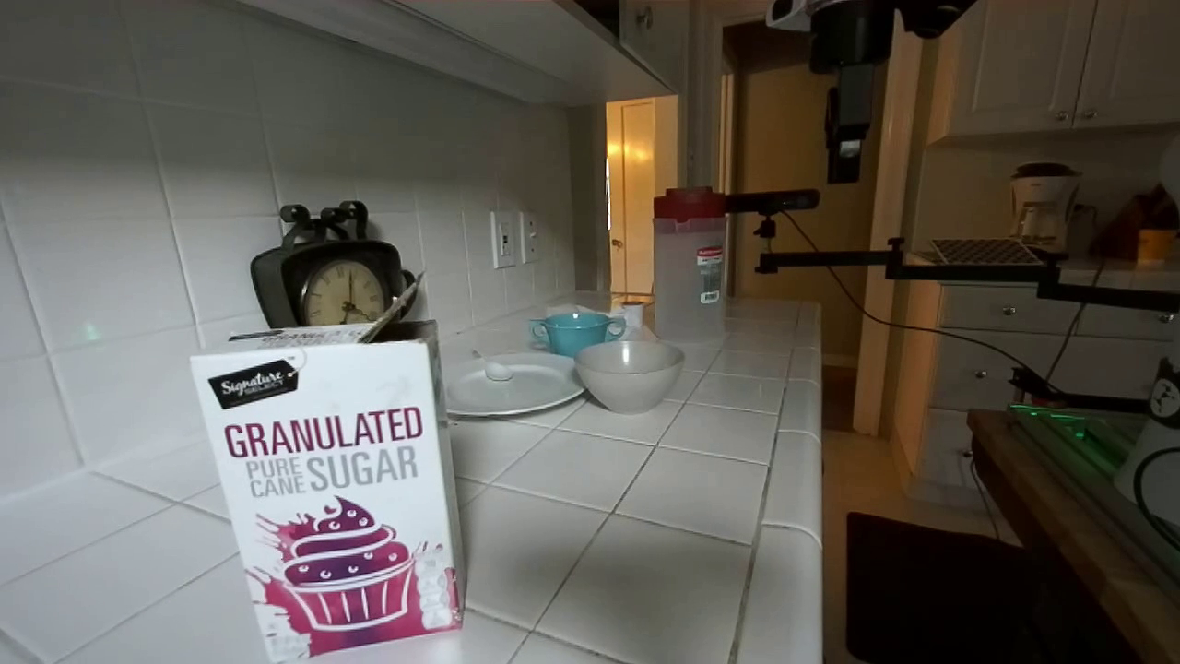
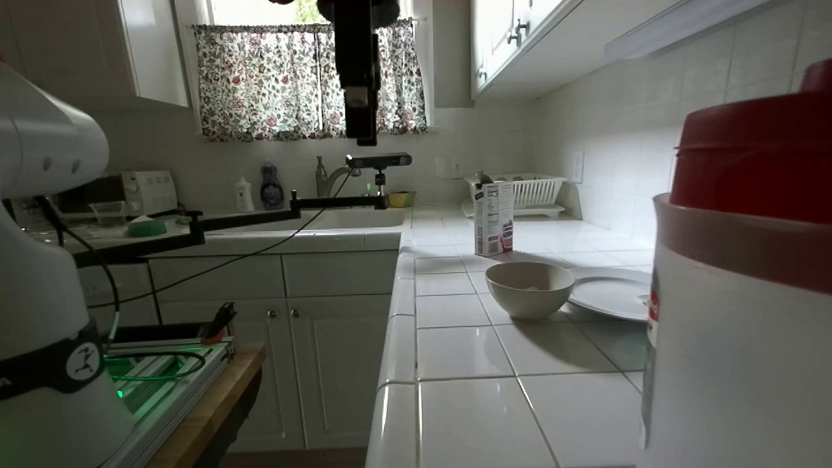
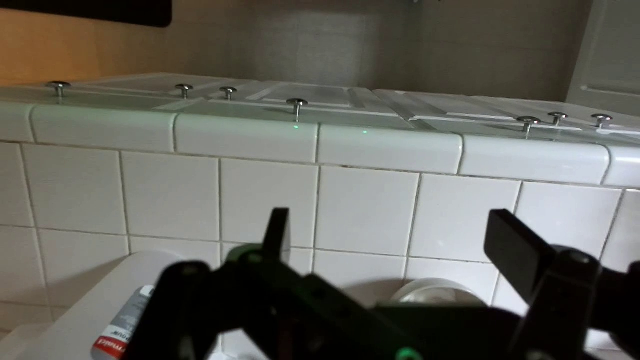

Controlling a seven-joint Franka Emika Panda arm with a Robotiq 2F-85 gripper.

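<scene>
High above the counter's edge hangs my gripper (image 1: 846, 160), clear of every object. Its two black fingers (image 3: 514, 252) are spread wide in the wrist view, with counter tiles and part of a bowl showing between them. A pale bowl (image 1: 628, 378) stands upright on the counter beside a white plate (image 1: 514, 400). On the plate rests a small white spoon (image 1: 499, 372). Behind them is a turquoise two-handled cup (image 1: 576, 331). The sugar box (image 1: 332, 487) is upright with its top flap raised. In the wrist view, the bowl (image 3: 439, 290) is partly covered by the gripper's dark body.
A tall container with a red lid (image 1: 690, 266) stands at the far end, near a camera on a black boom (image 1: 962, 269). The clock (image 1: 340, 290) is against the wall. A dish rack (image 2: 530, 194) sits behind the sugar box. Tiles along the counter's edge are bare.
</scene>
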